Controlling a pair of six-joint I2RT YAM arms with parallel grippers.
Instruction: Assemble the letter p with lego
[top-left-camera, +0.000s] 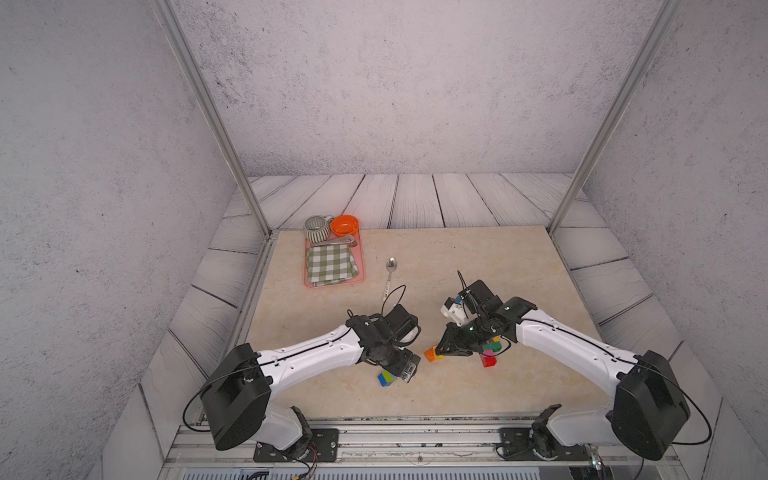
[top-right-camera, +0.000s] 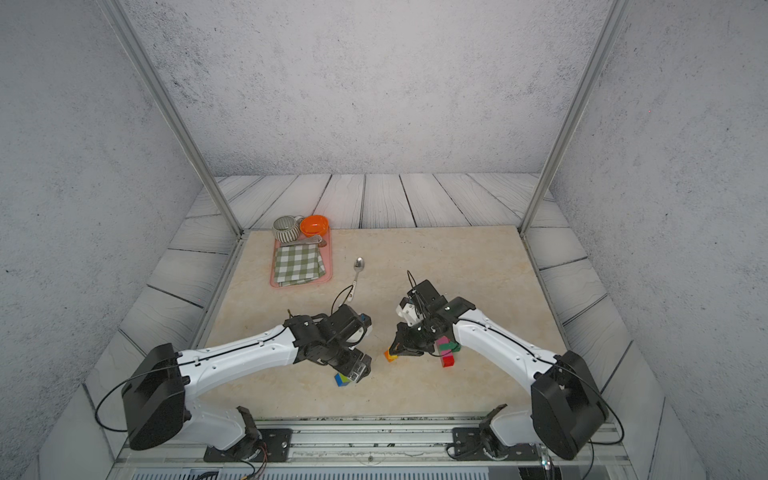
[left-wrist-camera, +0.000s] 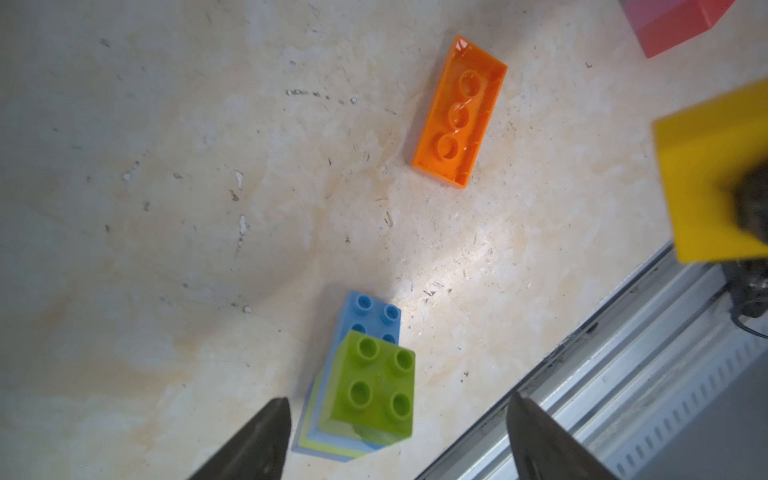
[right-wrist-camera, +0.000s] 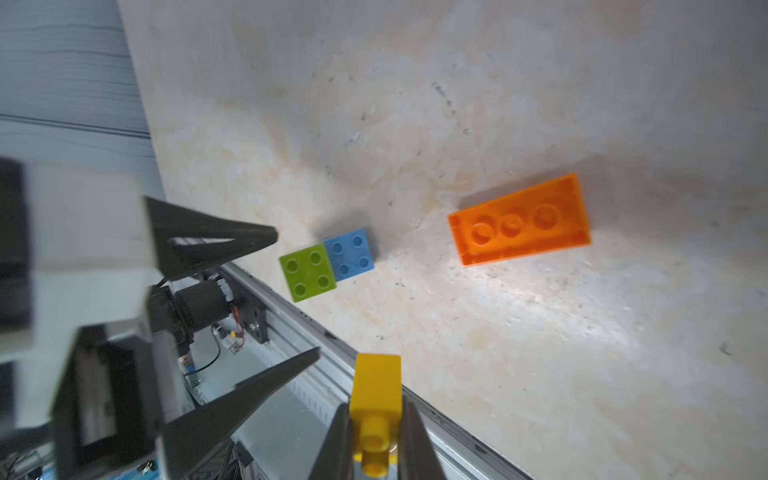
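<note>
A green brick (left-wrist-camera: 368, 384) sits on one end of a blue brick (left-wrist-camera: 369, 310), forming a small stack at the front middle of the table. My left gripper is open over it, its fingers either side and nothing held. My right gripper is shut on a yellow brick, held in the air to the right of the stack and also seen at the right edge of the left wrist view. An orange brick (left-wrist-camera: 458, 112) lies upside down on the table between the stack and a red brick (left-wrist-camera: 668, 20).
More coloured bricks (top-left-camera: 489, 356) lie right of centre, partly hidden by my right arm. A pink tray (top-left-camera: 360, 264) with cup, bowl and cloth stands at the back left; a spoon (top-left-camera: 390, 268) lies beside it. The back right of the table is clear.
</note>
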